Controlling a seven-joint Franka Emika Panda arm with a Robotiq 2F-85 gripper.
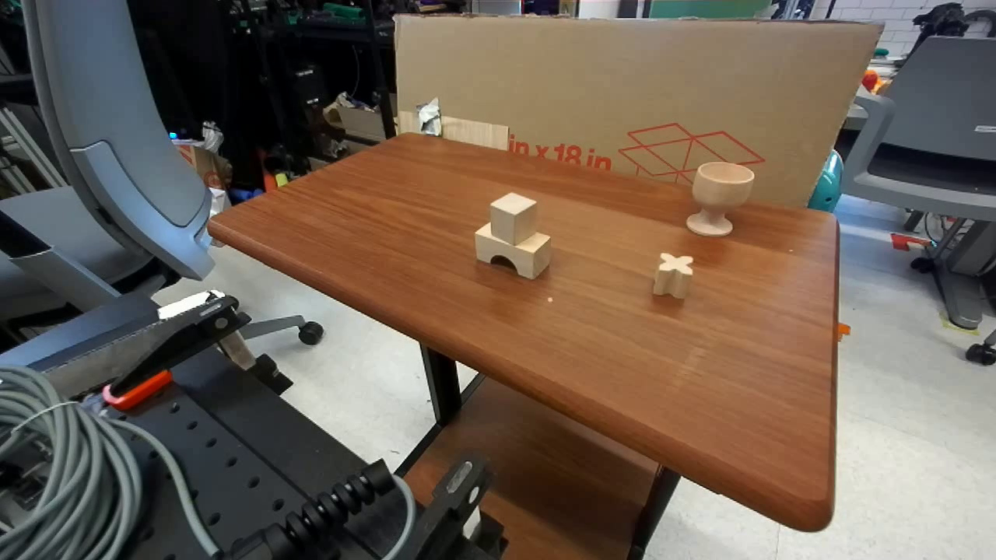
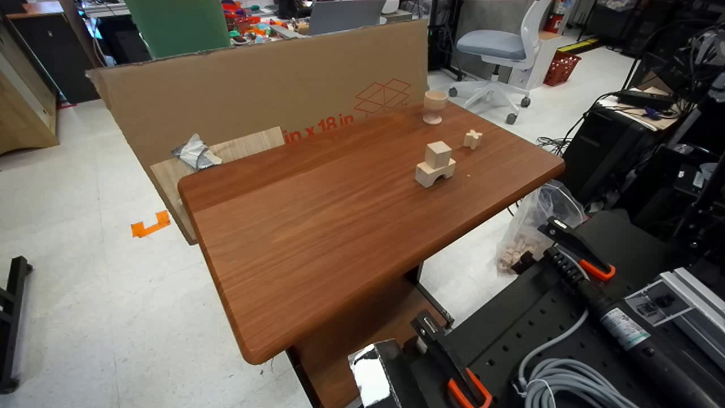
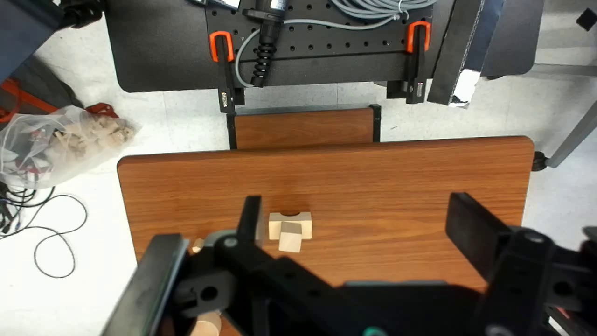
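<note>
On the brown table a wooden cube rests on top of an arch block, its cut-out facing down. Nearer the table's right side in exterior view 1 stands a small X-shaped block. Behind that is a wooden goblet, upright. Only the wrist view shows my gripper: its fingers are wide apart, well above the tabletop, with nothing held. In that view the cube and arch block appear between the fingers, far below. The gripper partly hides the X-shaped block and the goblet there.
A tall cardboard sheet stands along the table's far edge. On the near side is a black perforated bench with clamps and coiled cable. Much of the tabletop, left of the blocks in exterior view 2, is bare.
</note>
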